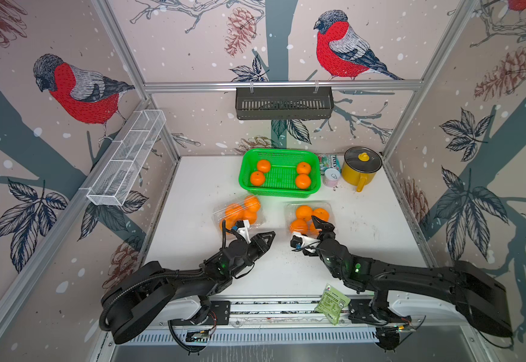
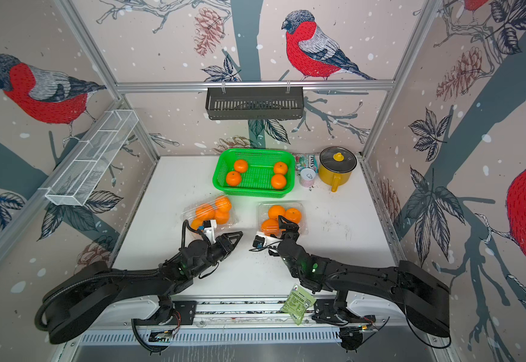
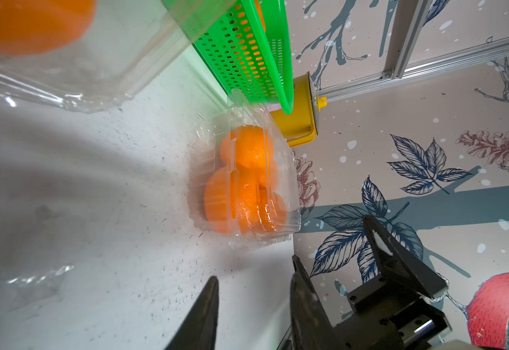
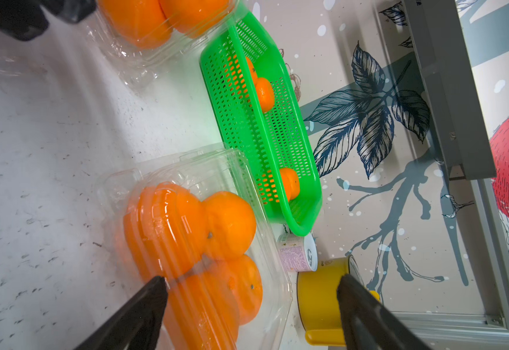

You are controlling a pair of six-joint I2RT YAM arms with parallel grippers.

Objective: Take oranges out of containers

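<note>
Two clear plastic containers of oranges stand on the white table: the left container lies askew, the right container sits squarely. A green basket behind them holds oranges at both ends. My left gripper is open just in front of the left container, with nothing between its fingers. My right gripper is open over the front of the right container, close to its oranges; nothing is seen held.
A yellow pot and a pink cup stand back right. A dark rack hangs on the back wall, a white wire shelf on the left. The table's left side is clear.
</note>
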